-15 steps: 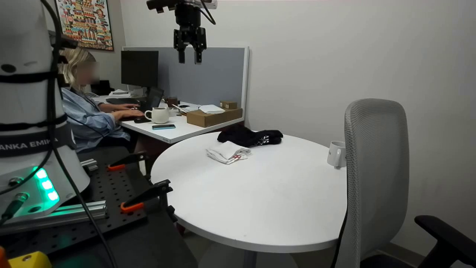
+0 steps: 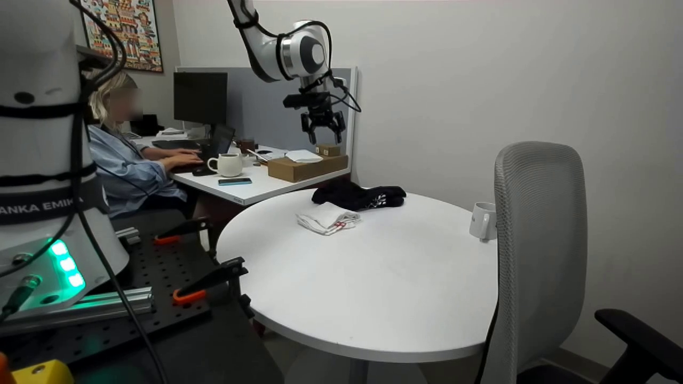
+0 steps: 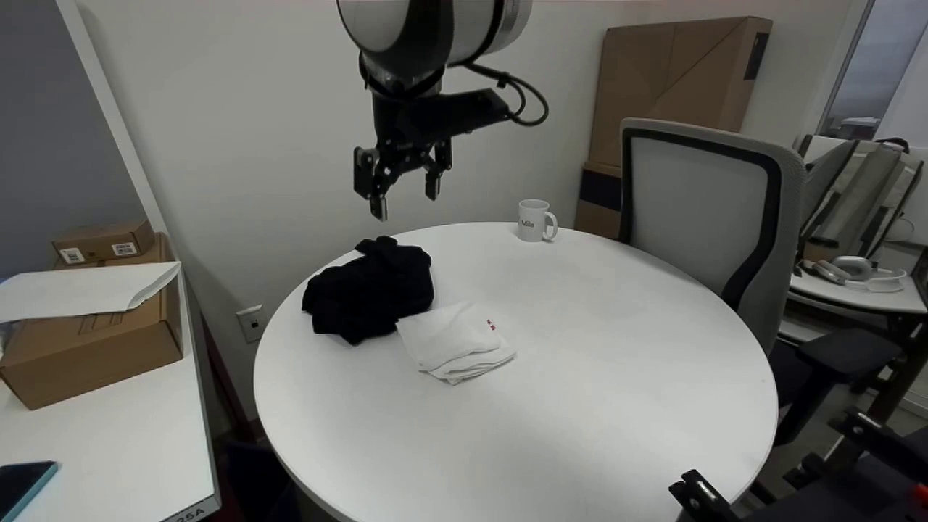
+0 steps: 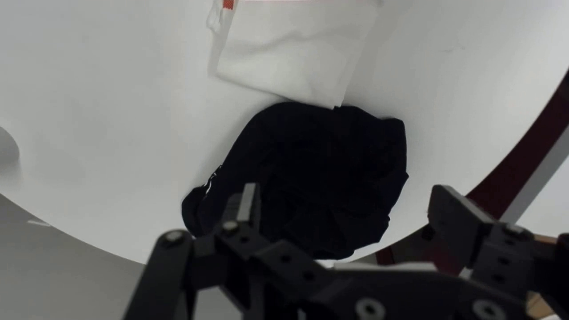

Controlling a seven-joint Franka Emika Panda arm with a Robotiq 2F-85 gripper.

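Observation:
A crumpled black cloth (image 3: 370, 291) with some white print lies near the far edge of the round white table (image 2: 384, 288). Beside it is a folded white cloth (image 3: 457, 341) with small red marks; in the wrist view the corner of this white cloth (image 4: 298, 58) meets the edge of the black cloth (image 4: 325, 170). My gripper (image 2: 324, 140) hangs well above the black cloth, its fingers spread wide and nothing between them. From the wrist camera, its open fingers (image 4: 248, 205) show in front of the black cloth and the table edge.
A white mug (image 3: 533, 221) stands at the table's far side, close to a grey mesh chair (image 2: 544, 256). Left of the table, a desk holds a cardboard box (image 2: 306, 167), a phone and another mug; a person sits there. The table's front half is bare.
My gripper has come down and moved right in exterior view 1, and now hangs over the black cloth's side of the table. Both cloths and the mug lie where they were.

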